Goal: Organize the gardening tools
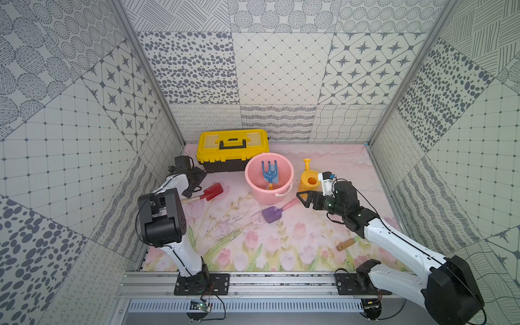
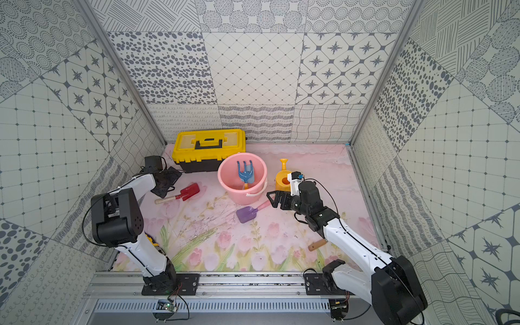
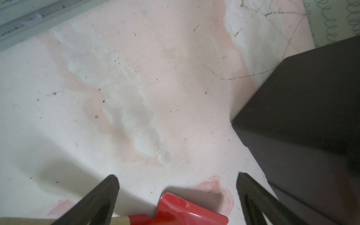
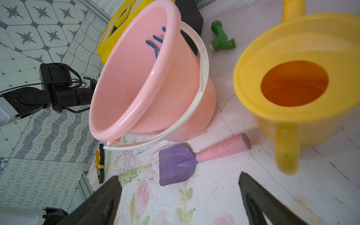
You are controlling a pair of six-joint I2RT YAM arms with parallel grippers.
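Observation:
The red shovel (image 1: pixel 214 190) lies on the table in front of the toolbox, its pale handle (image 2: pixel 165 200) pointing left. My left gripper is open above the table on the handle side, nothing between its fingers; the shovel's red blade shows at the bottom of that wrist view. In the pink bucket (image 1: pixel 259 192) a blue fork (image 1: pixel 270 172) stands tines up. A purple shovel (image 4: pixel 176 165) with a pink handle lies in front of the bucket. Open and empty, my right gripper hangs near it, beside the yellow watering can (image 4: pixel 262 101).
A yellow-lidded black toolbox (image 1: pixel 233 145) stands closed at the back left. Behind the bucket lies a green tap piece (image 4: pixel 223 39). A wooden-handled tool (image 1: pixel 345 244) is at the front right, a yellow-black tool (image 4: pixel 99 163) at the front left. The front middle is clear.

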